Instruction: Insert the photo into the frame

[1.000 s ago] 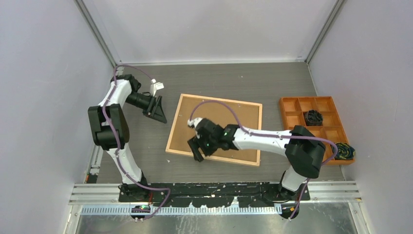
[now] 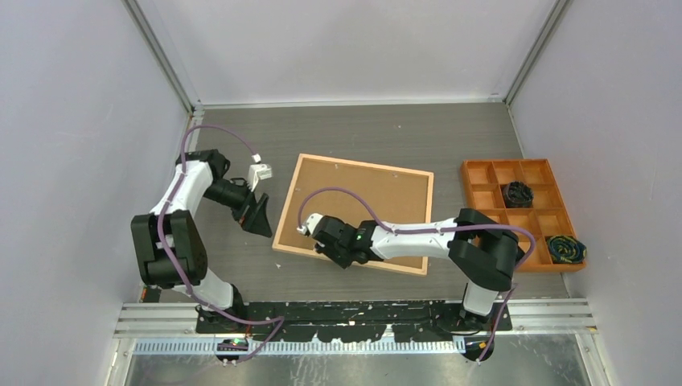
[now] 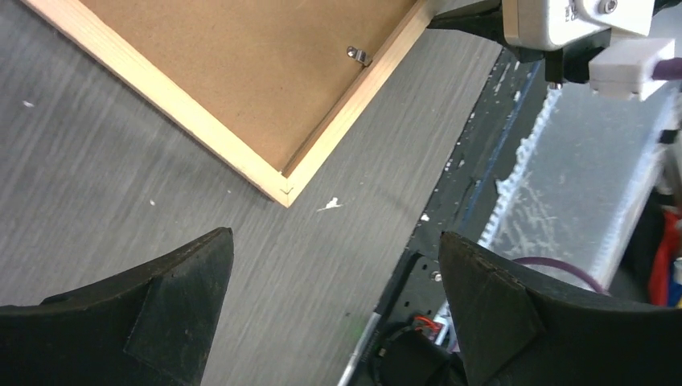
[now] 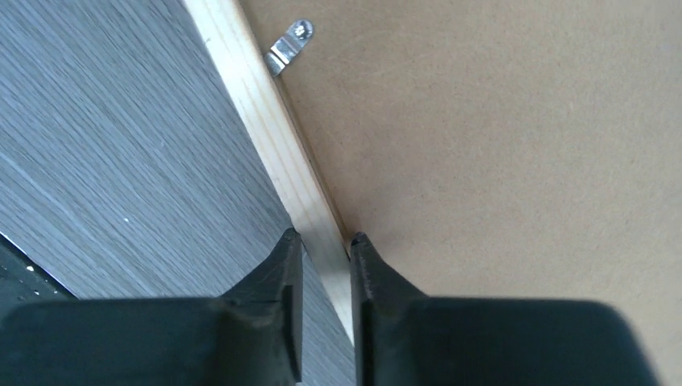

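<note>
The picture frame [image 2: 362, 165] lies flat with its brown backing [image 2: 346, 175] upward and pale wooden rails around it. Small metal clips sit along the inner edge. My right gripper straddles the front rail [image 4: 281, 153], one fingertip close against either side; whether they press on it I cannot tell. To the left of the frame, my left gripper [image 2: 259, 221] stands open above the table; between its fingers only bare table shows in the left wrist view, with the frame's corner [image 3: 286, 183] beyond. No separate photo is in sight.
An orange divided tray [image 2: 482, 173] stands at the right wall, holding a black bundle [image 2: 517, 195] and a dark green coil [image 2: 565, 249]. Grey table [image 2: 362, 129] is free behind the frame and to its left.
My right gripper's fingers have drawn together at the front rail, and its arm has turned slightly. The left gripper has come forward, toward the table's front edge. The frame has not visibly moved.
</note>
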